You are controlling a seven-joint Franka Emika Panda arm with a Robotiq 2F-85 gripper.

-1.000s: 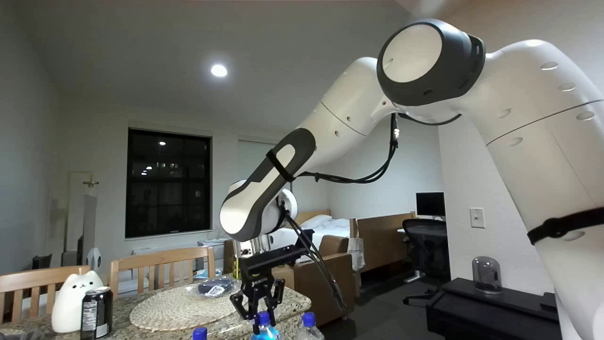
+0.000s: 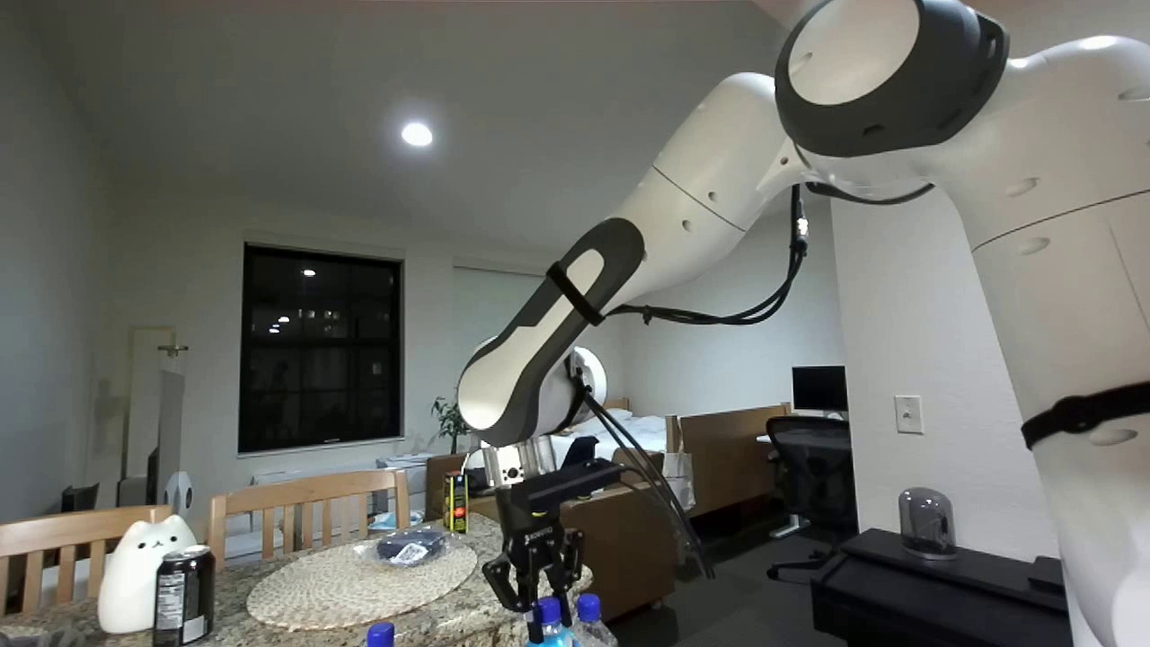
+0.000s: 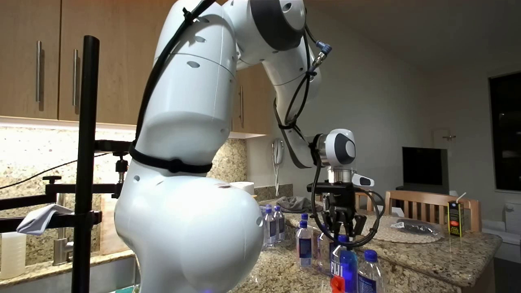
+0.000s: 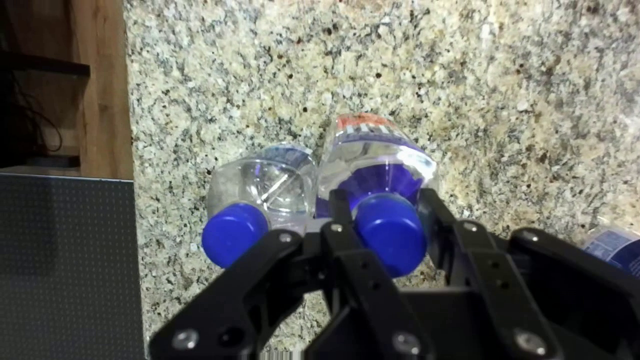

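In the wrist view my gripper is shut on a clear water bottle (image 4: pixel 378 149), its fingers on either side of the neck just under the blue cap. A second clear bottle (image 4: pixel 264 186) with a blue cap stands close beside it on the left. From exterior view 1, the held bottle's cap (image 2: pixel 549 610) shows between the fingers, with the neighbouring bottle (image 2: pixel 590 620) just to its right; lower parts are cut off. Exterior view 2 shows the held FIJI bottle (image 3: pixel 336 266), blue with a red part.
More water bottles (image 3: pixel 305 246) stand on the granite counter (image 4: pixel 480 90). One bottle (image 4: pixel 615 249) is at the wrist view's right edge. The counter's edge runs along the left there. A woven mat (image 2: pixel 356 582), a can (image 2: pixel 183 595) and a white cat figure (image 2: pixel 138 577) occupy the raised top.
In exterior view 1 the arm has moved right, and the held bottle with it. Its cap is now close beside the neighbouring bottle's cap, where a wider gap was before.
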